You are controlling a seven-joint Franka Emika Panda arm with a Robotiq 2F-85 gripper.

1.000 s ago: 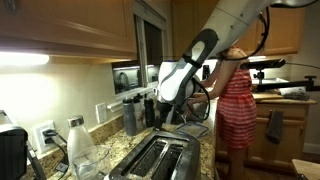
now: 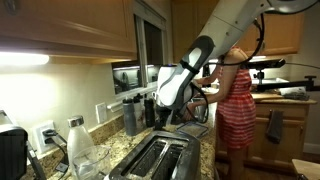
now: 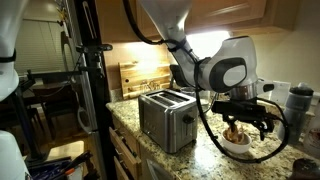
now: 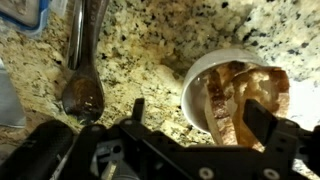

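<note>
A small white bowl (image 4: 190, 92) rests on the speckled counter, with browned slices of bread (image 4: 222, 90) in it. My gripper hovers over the bowl, its fingers apart. In the wrist view the left finger lies over the counter outside the rim, and the right finger overlaps the bread. Nothing shows held between them. Exterior view 2 has the bowl (image 3: 236, 146) beneath the arm, with the bread (image 3: 232, 132) standing in it. The gripper hides the bowl's lower part in the wrist view.
A silver toaster (image 3: 168, 122) stands on the counter beside the bowl. Dark spoons (image 4: 84, 92) lie left of the bowl in the wrist view. Dark bottles (image 3: 298, 104) stand by the wall. Bare counter (image 4: 140, 62) shows between spoons and bowl.
</note>
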